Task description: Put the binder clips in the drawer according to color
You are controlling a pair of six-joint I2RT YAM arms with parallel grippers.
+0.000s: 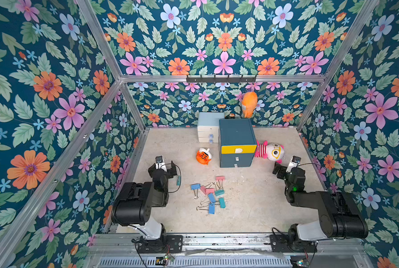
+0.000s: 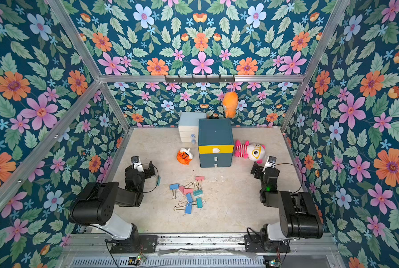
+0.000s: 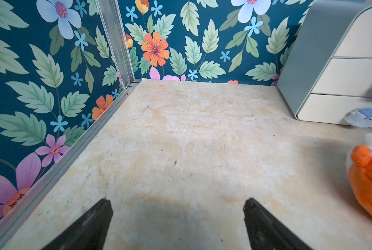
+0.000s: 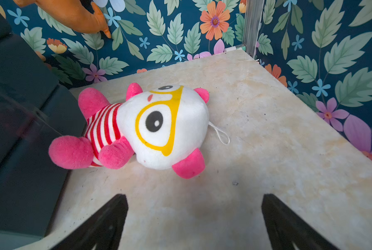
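Note:
Several binder clips lie in a loose cluster at mid-table in the top left view: blue clips (image 1: 211, 208), pink clips (image 1: 220, 177) and teal clips (image 1: 221, 202), some touching or overlapping. A lone teal clip (image 1: 178, 180) lies close by the left arm. Behind them stands a dark blue drawer cabinet (image 1: 236, 131) with a yellow-fronted drawer (image 1: 238, 149) above a blue-fronted drawer (image 1: 236, 160); both look closed. My left gripper is open over bare table, left of the cluster. On the far right my right gripper is also open and empty, near a plush toy.
A small white drawer unit (image 1: 205, 135) stands left of the blue cabinet. An orange-and-white plush (image 1: 203, 156) sits before it. The pink-and-white plush (image 4: 165, 125) lies against the cabinet's right side. An orange toy (image 1: 249, 104) is behind. Table around the clips is clear.

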